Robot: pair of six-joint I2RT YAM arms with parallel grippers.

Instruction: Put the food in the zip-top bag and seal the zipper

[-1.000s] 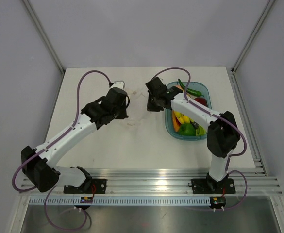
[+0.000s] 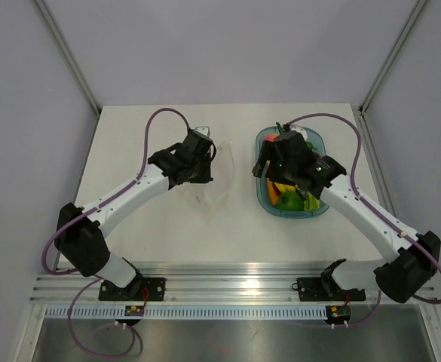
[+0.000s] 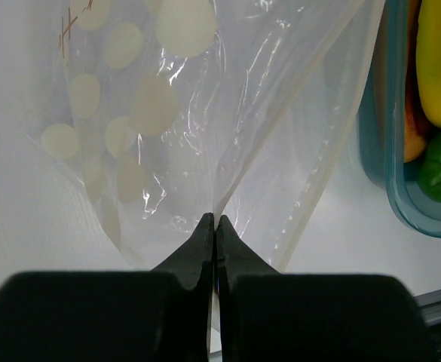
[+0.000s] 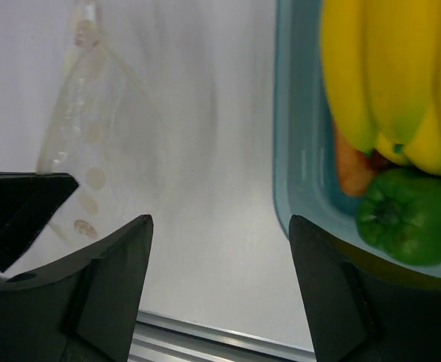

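A clear zip top bag (image 2: 218,181) with pale round spots lies on the white table, its film spread wide in the left wrist view. My left gripper is shut on the bag's film, which gathers to a fold at the fingertips. Over the left side of the basket (image 2: 280,214) hangs my right gripper, its fingers wide apart and nothing between them. Inside the teal basket lie bananas (image 4: 402,68), a green pepper (image 4: 408,215) and an orange carrot-like piece (image 2: 272,191). The right arm covers part of the food in the top view.
The basket's near wall (image 3: 393,151) stands a short way right of the bag. Bare table (image 2: 130,136) lies to the left and in front. A metal rail (image 2: 228,273) runs along the front edge. The left gripper's dark finger (image 4: 24,211) shows in the right wrist view.
My left gripper has shifted a little to the right and the bag film shows more spread. My right gripper has swung rightward from beside the bag to over the basket.
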